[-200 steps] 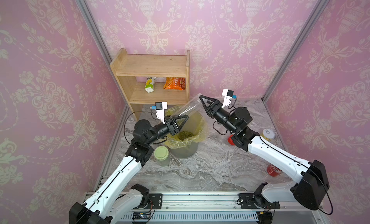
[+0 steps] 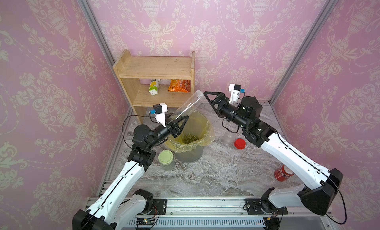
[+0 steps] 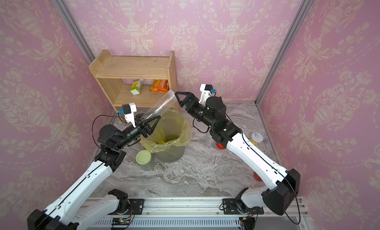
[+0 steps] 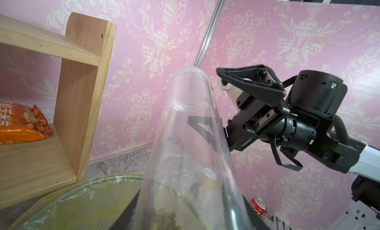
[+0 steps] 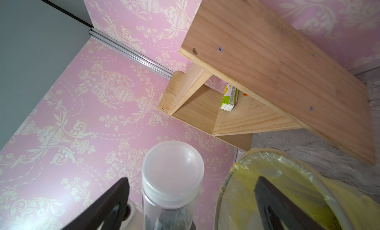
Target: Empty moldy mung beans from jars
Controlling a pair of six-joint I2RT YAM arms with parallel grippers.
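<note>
A clear, tilted jar (image 2: 189,104) is held by my left gripper (image 2: 179,123) above a bucket (image 2: 198,146) lined with a yellow bag; its raised end points up-right, and a few beans show through it in the left wrist view. Mung beans (image 2: 190,138) lie in the bucket. My right gripper (image 3: 180,96) stands open beside the jar's raised end (image 5: 172,168), which appears between its blurred fingers in the right wrist view.
A wooden shelf (image 2: 155,65) with a carton and orange bag stands behind. A green-lidded jar (image 2: 165,157) is front-left of the bucket; a red lid (image 2: 239,143) and red can (image 2: 283,172) are on the right.
Compared with a second ago, both grippers are higher. The jar's raised end has risen.
</note>
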